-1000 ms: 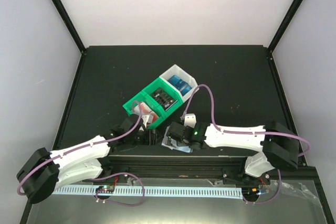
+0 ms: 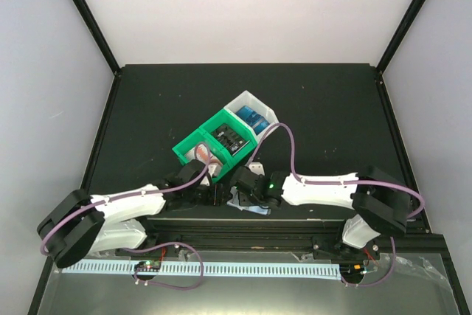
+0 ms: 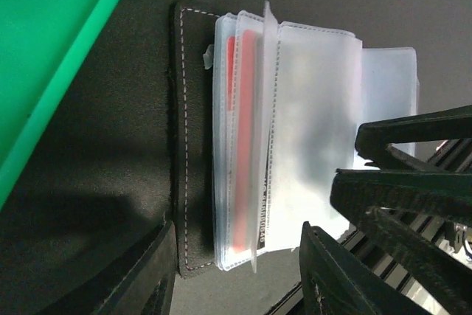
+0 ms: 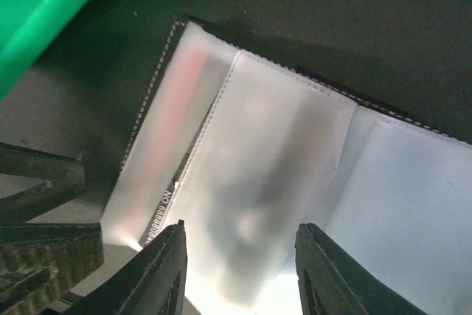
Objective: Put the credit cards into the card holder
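Observation:
The card holder (image 3: 198, 138) lies open on the dark table, its black stitched cover under a stack of translucent sleeves. Red shows through the sleeves near the cover's edge, and one sleeve edge (image 3: 263, 130) stands upright. My left gripper is open, its fingertips on either side of the sleeve edges. Over a clear sleeve (image 4: 258, 145) hangs my right gripper, also open with a gap between its fingertips; no card shows there. From above, both grippers hide most of the holder.
Just behind the holder is a green box (image 2: 177, 150) with white-and-red cards (image 2: 198, 155) and black cards (image 2: 228, 139) in its compartments. A white bin (image 2: 243, 98) adjoining it holds blue cards (image 2: 252, 117). The other gripper's fingers are close in each wrist view. Both table sides are clear.
My left arm has shifted slightly right. The right arm has moved a little left, and the two grippers are now closer together over the holder. The boxes have not moved.

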